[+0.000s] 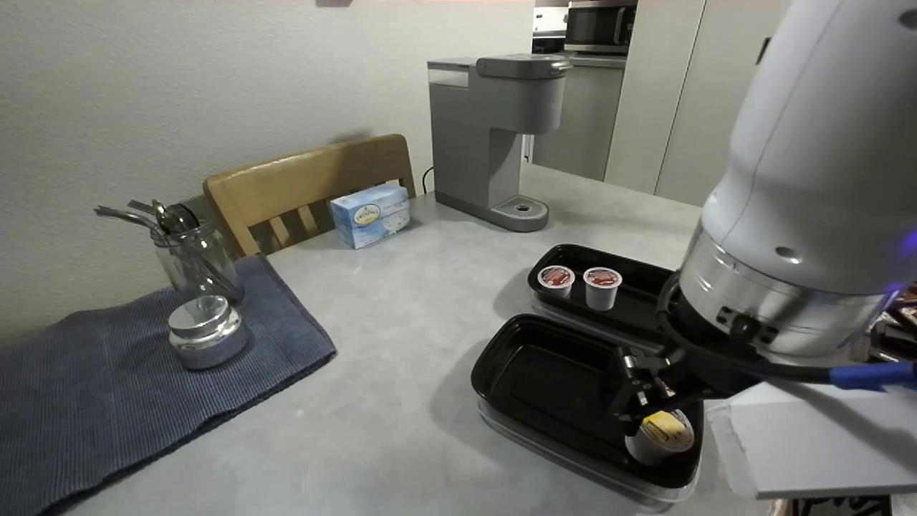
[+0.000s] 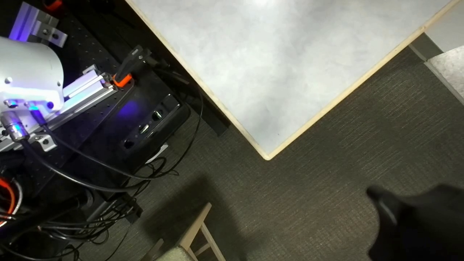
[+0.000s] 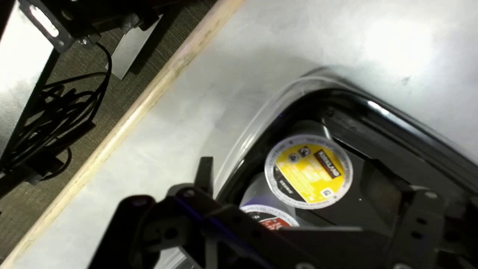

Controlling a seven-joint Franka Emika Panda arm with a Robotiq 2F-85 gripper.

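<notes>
A coffee pod with a yellow lid stands in the near end of the front black container. My gripper is low over that container, close by the yellow pod. In the wrist view the gripper is open, one finger on the left and the other on the right, with the yellow pod seen between and beyond them. A red-lidded pod beside it is partly covered by the gripper. Whether either finger touches a pod, I cannot tell.
Two red-lidded pods sit in the rear black container. Farther back stand a grey coffee maker and a blue tea box. A spoon jar and silver-lidded jar occupy the blue mat. Mid-table is clear.
</notes>
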